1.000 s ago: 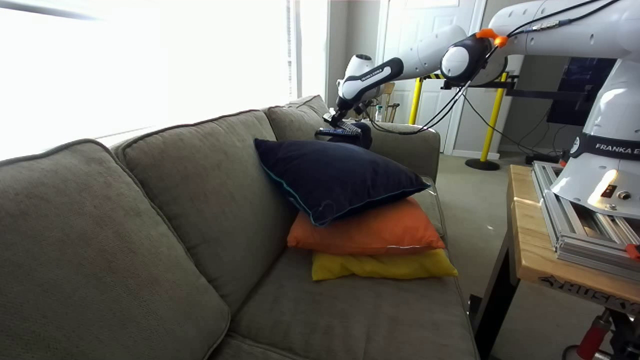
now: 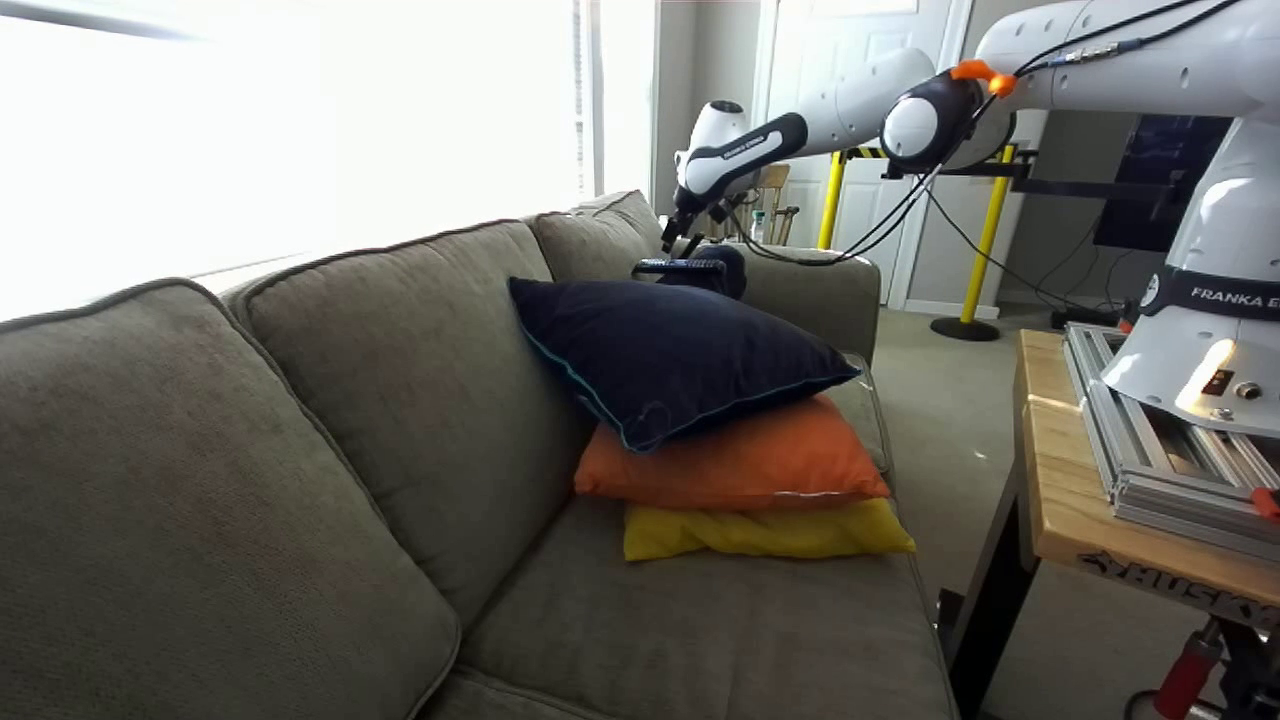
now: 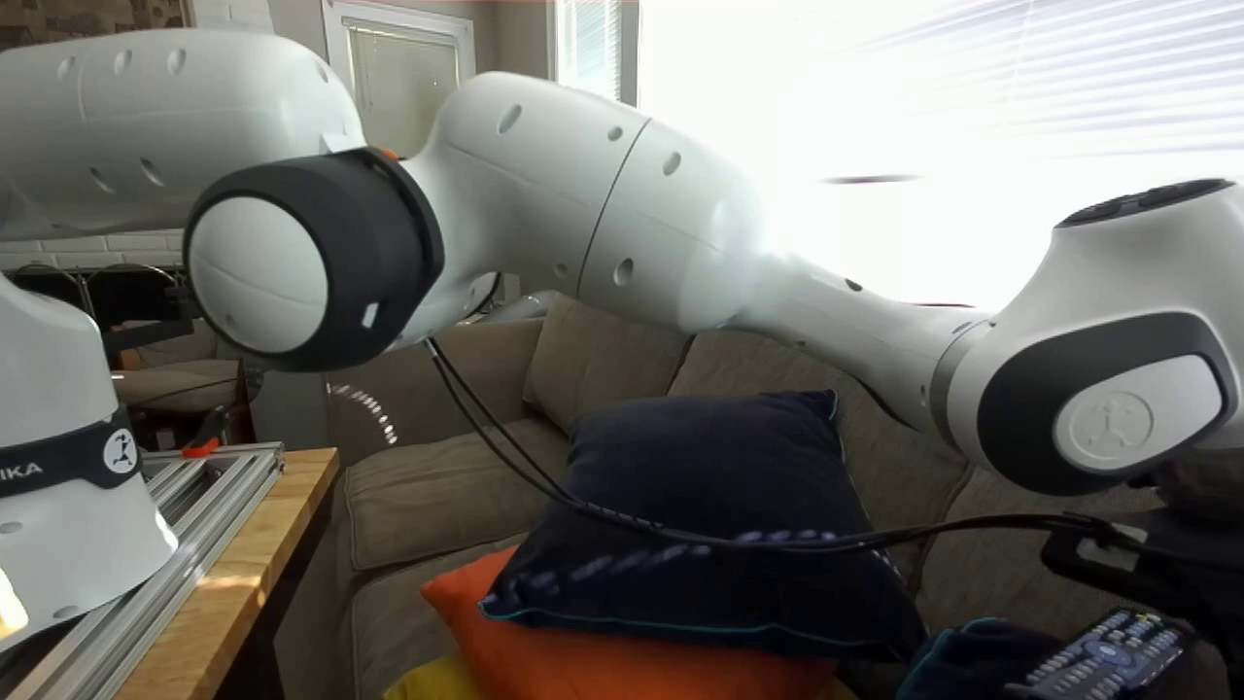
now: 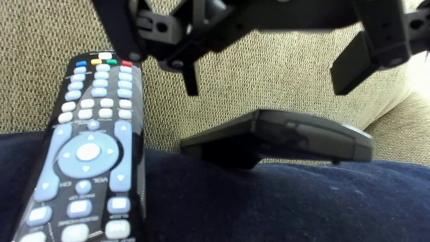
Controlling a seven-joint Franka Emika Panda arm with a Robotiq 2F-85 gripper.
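My gripper stands open in the wrist view, its two dark fingers wide apart and nothing held between them. Below that gap is a dark, glossy, angular object (image 4: 306, 137), perhaps another remote seen from its side or back; the blur leaves its contact with the cushion unclear. A black remote (image 4: 88, 151) with pale blue and white buttons lies face up at the left, over the dark blue cushion (image 4: 242, 201). Exterior view 2 also shows a remote (image 3: 1108, 659) at lower right. In exterior view 1 the gripper (image 2: 680, 240) is small, just above the far cushion.
A large navy pillow (image 2: 672, 348) rests on an orange pillow (image 2: 744, 456) and a yellow one (image 2: 768, 530), stacked on the grey-brown sofa (image 2: 720, 636). The sofa's backrest is close to the gripper. A cable (image 3: 723, 542) droops along the arm. The near seat is clear.
A pale, slanted shape at my gripper's tip a second ago no longer shows there; the dark fingers now show apart. The arm and pillows look nearly unmoved.
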